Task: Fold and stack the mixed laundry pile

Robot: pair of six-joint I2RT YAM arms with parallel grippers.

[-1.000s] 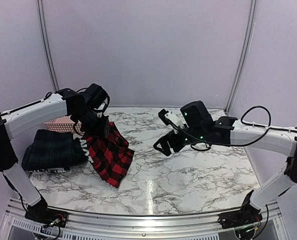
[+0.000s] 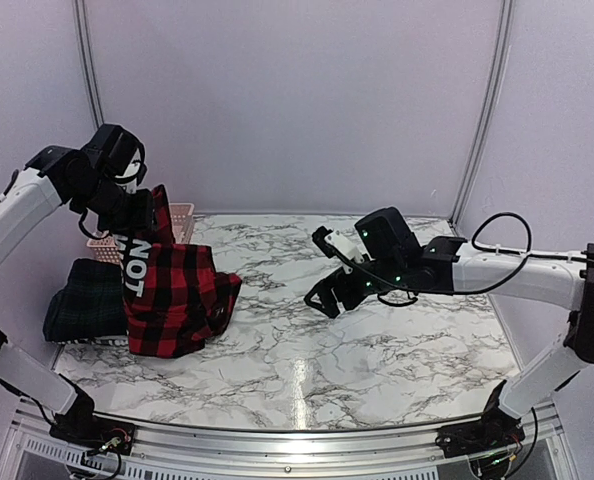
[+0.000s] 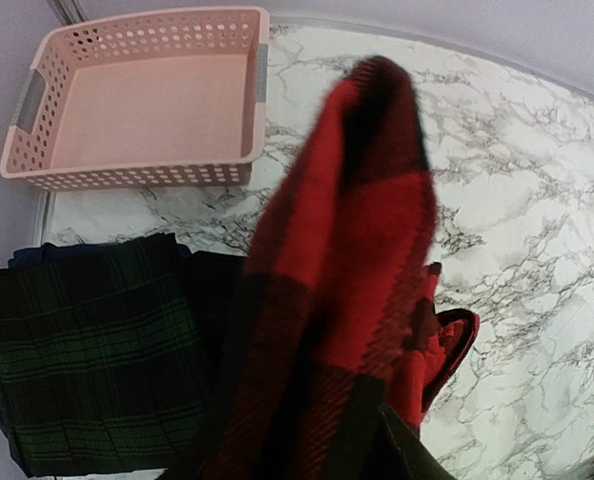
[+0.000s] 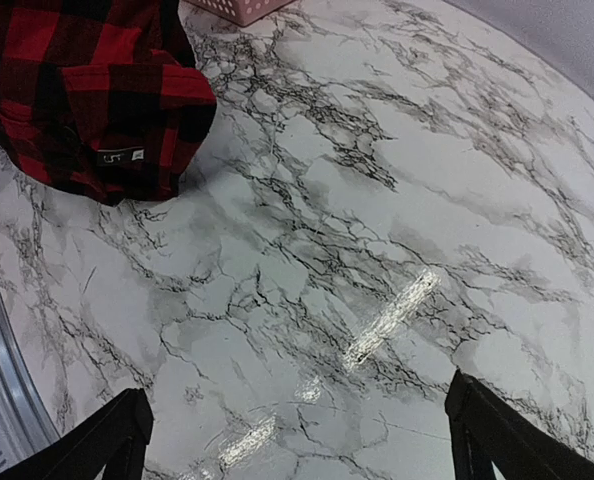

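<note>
A red-and-black plaid garment with white lettering (image 2: pixel 177 300) hangs from my left gripper (image 2: pixel 135 215), which is shut on it high at the left; its lower part reaches the table. In the left wrist view the raised fabric (image 3: pixel 357 260) fills the middle and hides most of the fingers. A folded dark green plaid stack (image 2: pixel 82 305) (image 3: pixel 92 360) lies at the left. My right gripper (image 2: pixel 325 298) is open over the middle of the table, empty, with the plaid garment (image 4: pixel 97 120) at upper left of its view.
A pink perforated basket (image 3: pixel 147 165) sits empty at the back left, partly hidden in the top view. The marble table (image 2: pixel 397 350) is clear in the middle and right. Walls surround the back and sides.
My left gripper has risen and moved left with the plaid garment, whose lower part has shifted and spread leftward. The right arm has barely moved.
</note>
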